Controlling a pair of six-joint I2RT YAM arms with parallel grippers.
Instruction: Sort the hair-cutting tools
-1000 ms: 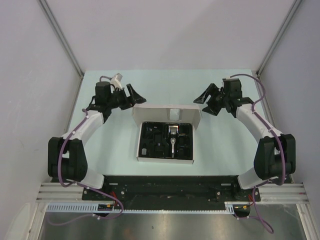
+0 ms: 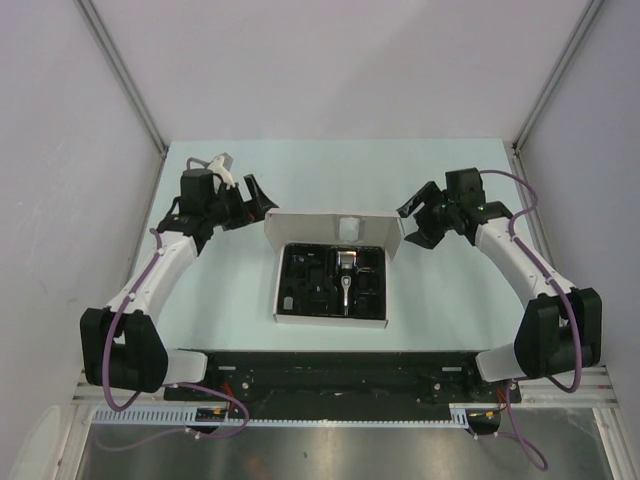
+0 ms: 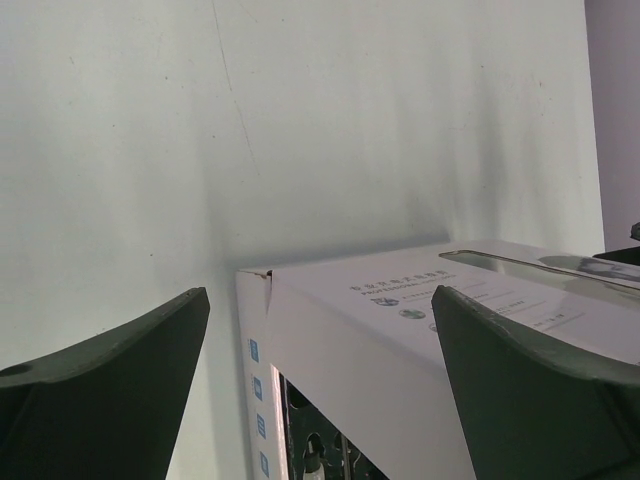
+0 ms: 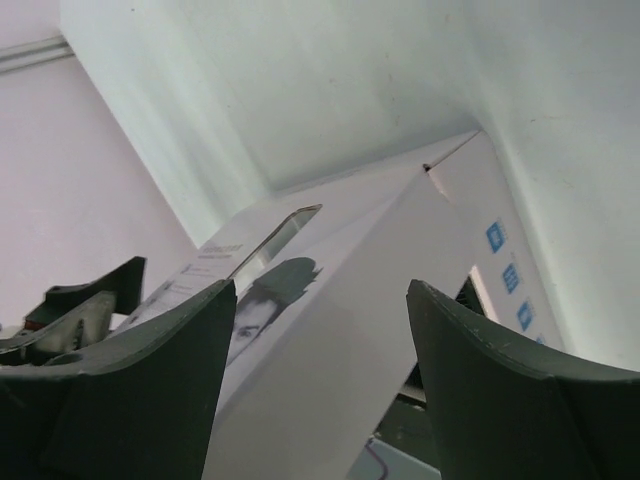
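Observation:
A white box [image 2: 278, 300] stands in the middle of the table with its lid [image 2: 308, 229] raised at the back. In its black tray lies a silver hair clipper [image 2: 346, 285], with several smaller dark items that are hard to make out. By the lid's left corner my left gripper [image 2: 258, 205] is open. In the left wrist view, that lid corner [image 3: 290, 290] shows beyond the gap between the fingers. At the lid's right corner, my right gripper [image 2: 410, 226] stands with its fingers apart. Neither holds anything that I can see; contact with the lid cannot be told.
The pale table [image 2: 330, 175] is bare behind the box and on both sides. A dark strip [image 2: 330, 375] runs along the table's front edge. A clear window [image 2: 349, 229] sits in the lid.
My left gripper has drawn left, away from the lid's middle, and slightly forward. The right one has shifted a little rightward and forward, its fingers turning. The box has not moved.

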